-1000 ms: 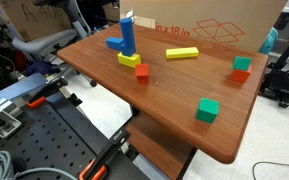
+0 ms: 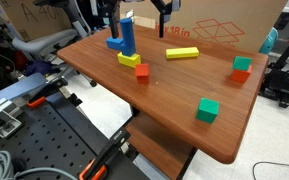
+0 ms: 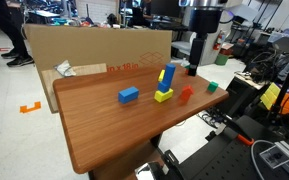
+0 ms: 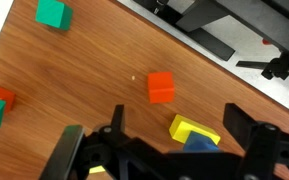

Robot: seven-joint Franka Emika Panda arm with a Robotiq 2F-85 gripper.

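My gripper (image 2: 137,34) hangs over the far part of the table, its two fingers spread wide with nothing between them. A tall blue block (image 2: 127,38) stands upright at a yellow block (image 2: 129,60), beyond a small red block (image 2: 142,72). In the wrist view the red block (image 4: 161,86) lies ahead of the open gripper. There the yellow block (image 4: 192,129) and the blue block (image 4: 201,145) show near the right finger, which hides part of them. Whether the blue block rests on the yellow one or just touches it, I cannot tell.
Another blue block (image 3: 128,95) lies apart on the wooden table (image 3: 94,125). A long yellow block (image 2: 182,53) lies near the back. One green block (image 2: 242,62) sits on a red block (image 2: 241,75); a second green block (image 2: 206,109) is near the front edge.
My gripper has come down into exterior view 1 from above, open. The blocks have stayed where they were.
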